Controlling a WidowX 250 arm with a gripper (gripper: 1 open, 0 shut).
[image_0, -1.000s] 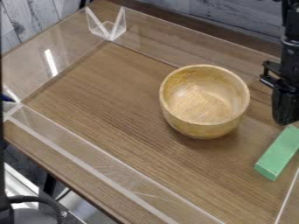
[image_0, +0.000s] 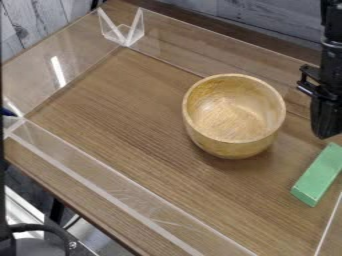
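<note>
My black gripper (image_0: 321, 115) reaches in at the right edge, pointing down just above a green rectangular block (image_0: 317, 175); it looks shut, with nothing visible between its fingers. A round light wooden bowl (image_0: 233, 108) sits on the wooden table left of the gripper and appears empty.
A clear wire or plastic piece (image_0: 122, 27) stands at the back left of the table (image_0: 107, 130). A dark cable or part (image_0: 38, 230) is at the lower left edge. The middle and left of the table are otherwise clear.
</note>
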